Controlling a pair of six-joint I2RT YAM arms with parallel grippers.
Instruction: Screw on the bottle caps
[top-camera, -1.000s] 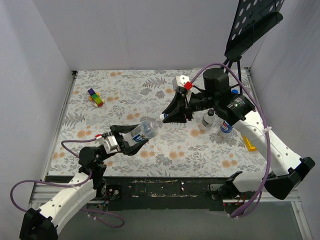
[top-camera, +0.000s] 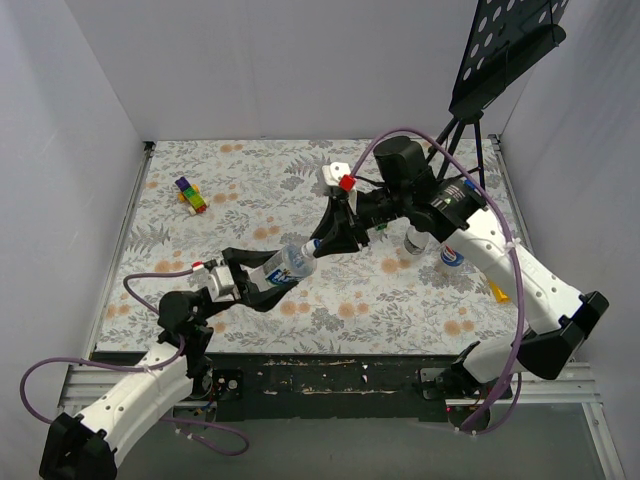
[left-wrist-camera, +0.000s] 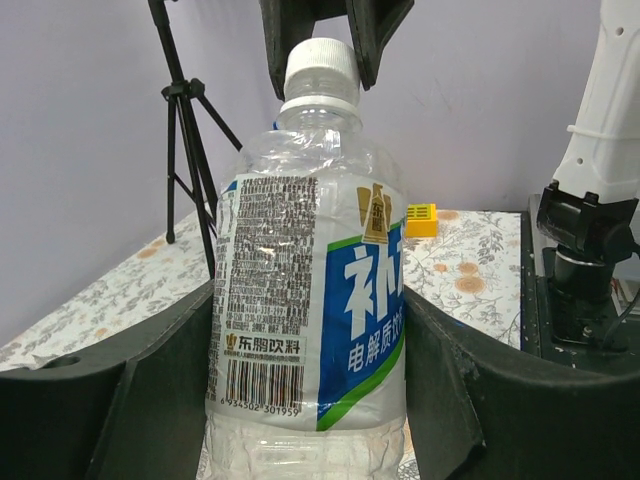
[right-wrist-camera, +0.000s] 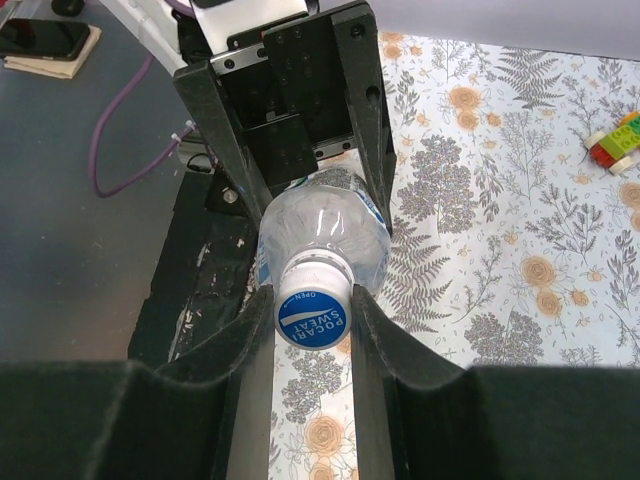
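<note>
A clear bottle (left-wrist-camera: 265, 270) with a blue and white label stands between the fingers of my left gripper (top-camera: 268, 277), which grips it around the body. In the top view the bottle tilts, its neck toward the right arm. A white cap (right-wrist-camera: 313, 318) with a blue printed top is pinched between the fingertips of my right gripper (top-camera: 320, 243). Seen from the left wrist, the cap (left-wrist-camera: 322, 62) sits at the bottle's mouth, above the neck ring, roughly in line with the neck. Whether its threads are engaged cannot be seen.
A clear bottle (top-camera: 416, 240) and a blue-labelled one (top-camera: 452, 256) stand on the right, partly behind the right arm. A yellow object (top-camera: 498, 291) lies near the right edge, colourful blocks (top-camera: 190, 195) at the back left. A black tripod (top-camera: 478, 150) rises behind. The table's middle back is clear.
My right gripper has moved left with the cap, from a gap beside the bottle's mouth to meeting it. The left arm and bottle have stayed in place.
</note>
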